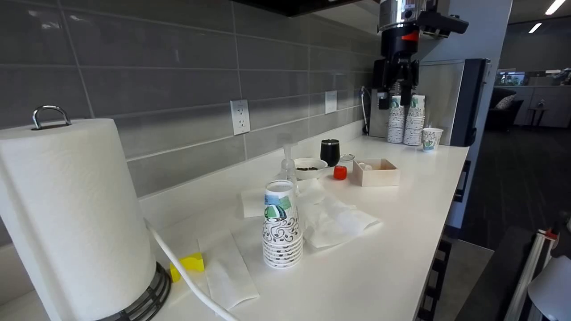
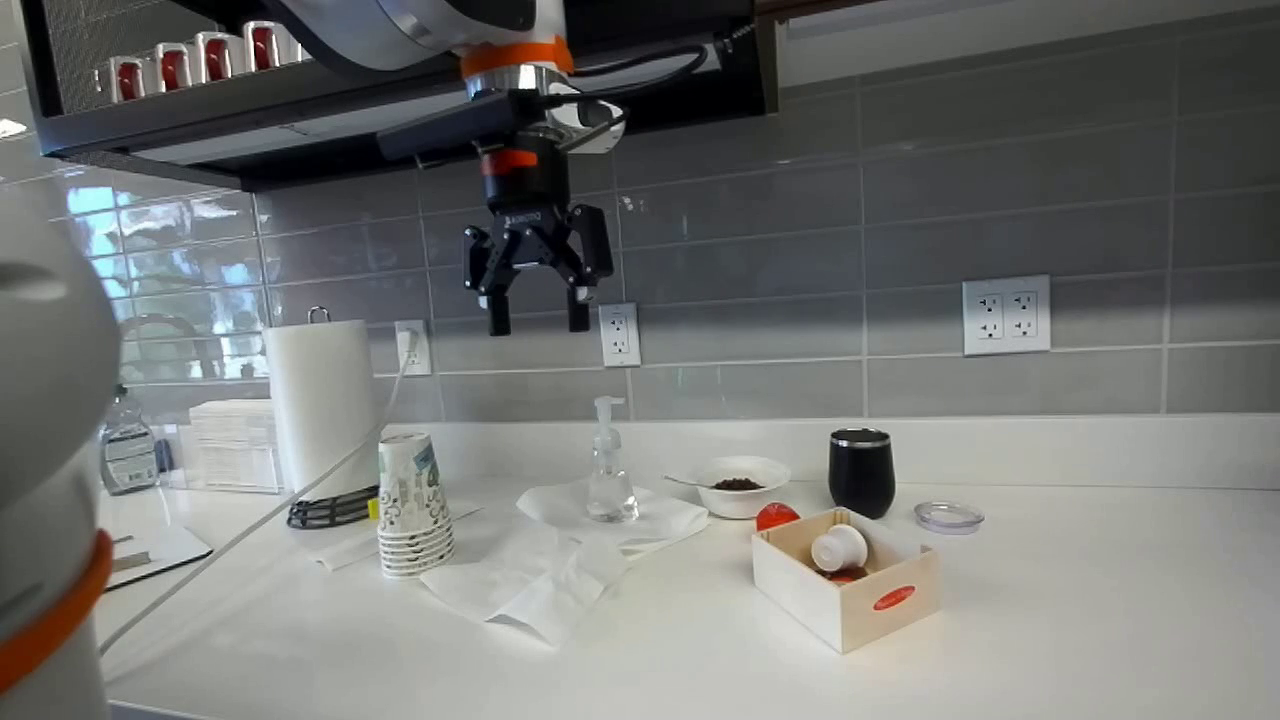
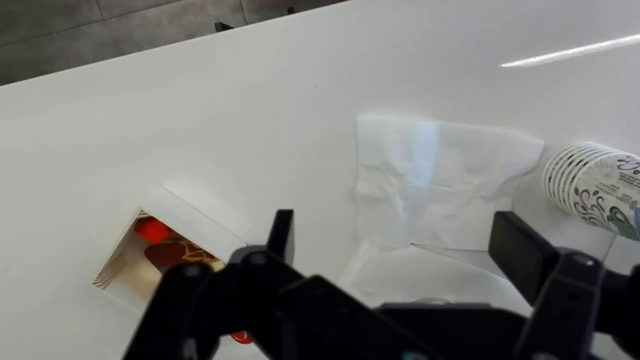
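Note:
My gripper [image 2: 535, 326] hangs high above the counter, open, with only air between its fingers. In the wrist view the fingertips stand wide apart over crumpled white paper [image 3: 444, 180]. To one side lies a stack of upside-down patterned paper cups [image 2: 414, 504], and to the other a small wooden box [image 2: 846, 618] holding a white cup-like piece [image 2: 839, 548] and something red. Behind the paper stands a clear pump bottle [image 2: 612, 480]. A white bowl [image 2: 762, 470] with dark bits inside is beside it, close to a red object [image 2: 776, 516] and a black tumbler [image 2: 861, 472].
A clear lid [image 2: 948, 516] lies right of the tumbler. The paper towel roll [image 1: 75, 224], a white cable [image 1: 187, 278] and a yellow piece [image 1: 188, 265] occupy the left end. Overhead is a dark shelf [image 2: 276, 114]. The counter's front strip is bare.

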